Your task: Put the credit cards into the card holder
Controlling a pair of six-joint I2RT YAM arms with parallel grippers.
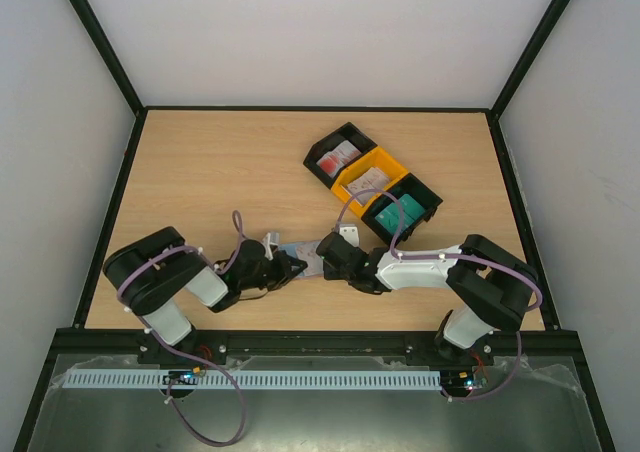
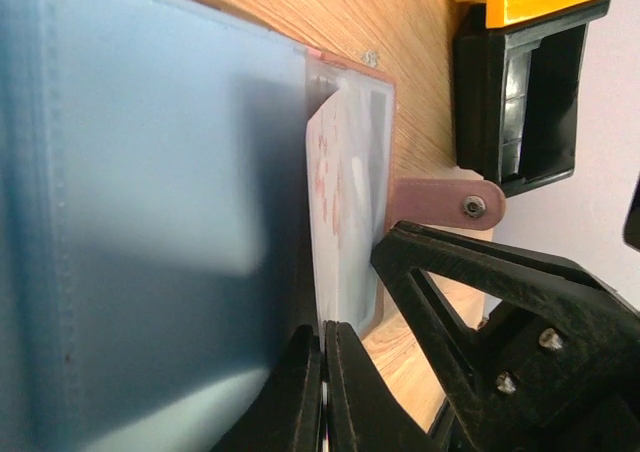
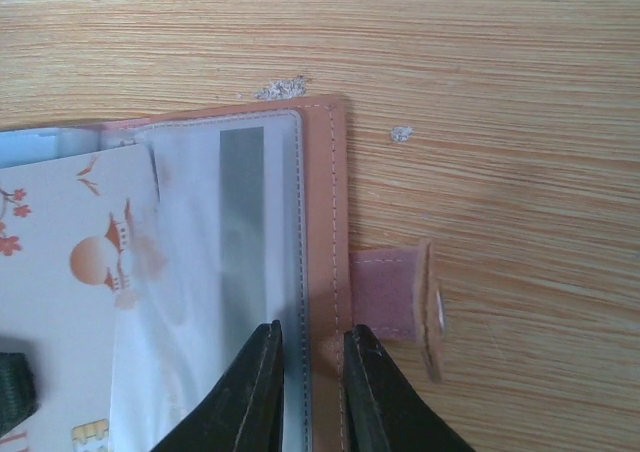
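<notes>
The open card holder (image 1: pixel 310 257) lies flat between my two grippers, with blue lining, clear sleeves and a pink stitched border. My left gripper is shut on a thin white card (image 2: pixel 323 207) with reddish print, seen nearly edge-on. In the right wrist view, this card (image 3: pixel 55 242) shows an orange motif, and its right end appears to lie under the film of the clear sleeve (image 3: pixel 190 232); how deep is hard to tell. At the holder's right border, my right gripper is closed around the edge, with a narrow gap between its fingertips.
Three joined bins stand at the back right: a black one (image 1: pixel 312 163) with reddish-white cards, a yellow one (image 1: pixel 400 168) with pale cards, and a black one (image 1: pixel 430 197) with teal cards. A strap (image 3: pixel 385 290) sticks out from the holder's right side. Clear table lies at the back left.
</notes>
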